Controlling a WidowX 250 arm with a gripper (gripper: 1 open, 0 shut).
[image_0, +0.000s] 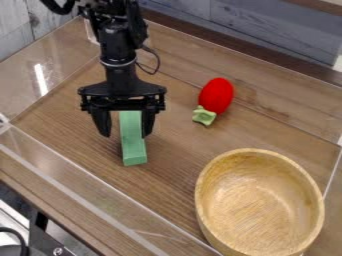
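The black gripper (123, 120) hangs in the left middle of the camera view, open, its two fingers on either side of the upper part of a green block (134, 150). The block lies on the wooden table (67, 160), reaching toward the front from under the gripper. Whether the fingers touch it cannot be told from this view.
A red object (217, 94) lies at the back right with a small light-green item (203, 116) just in front of it. A large wooden bowl (257, 200) fills the front right. The table's left and back right are otherwise clear.
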